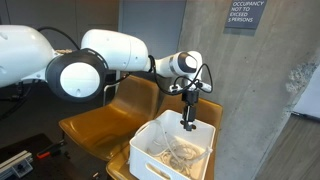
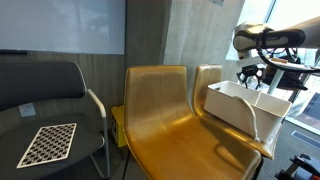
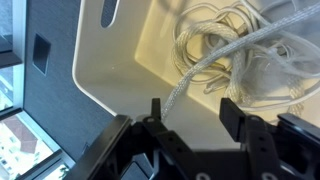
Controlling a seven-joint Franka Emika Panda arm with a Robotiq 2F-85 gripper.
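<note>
A white bin (image 1: pixel 150 165) holds several loops of pale rope (image 3: pixel 190 50). My gripper (image 1: pixel 188 122) hangs over the bin, pointing down. In the wrist view the gripper has its dark fingers (image 3: pixel 229 112) apart, and nothing is clasped between them. One straight length of rope (image 3: pixel 235 47) crosses above the coils and runs down to the left fingertip; whether it touches that finger is unclear. In the second exterior view, a stretch of rope (image 2: pixel 243 112) drapes over the bin's wall.
The bin stands on an orange-brown chair seat, with more chairs (image 2: pixel 160 110) alongside. A concrete wall (image 1: pixel 240 75) rises behind. Clear bagging (image 3: pixel 290 60) lies among the coils. A dark armchair (image 2: pixel 45 105) stands farther away.
</note>
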